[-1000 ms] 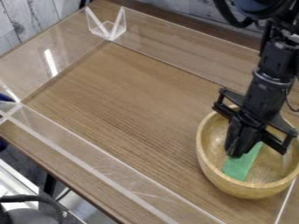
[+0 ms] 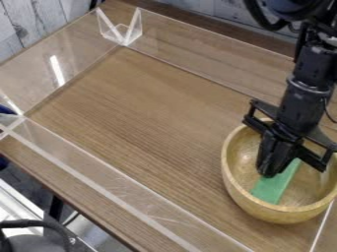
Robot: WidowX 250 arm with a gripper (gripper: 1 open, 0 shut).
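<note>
My black gripper (image 2: 274, 157) reaches down from the upper right into a tan round bowl (image 2: 245, 187) at the lower right. A green flat object (image 2: 277, 183) lies in the bowl just under the fingertips, partly hidden by them. The fingertips look close together; whether anything is between them I cannot tell.
The wooden table (image 2: 132, 108) is mostly clear to the left and middle. Clear plastic edging runs along its sides, with a clear bracket (image 2: 121, 30) at the top left. Black cables or parts sit at the bottom left.
The gripper and arm have shifted very slightly; the bowl and green object look nearly unchanged.
</note>
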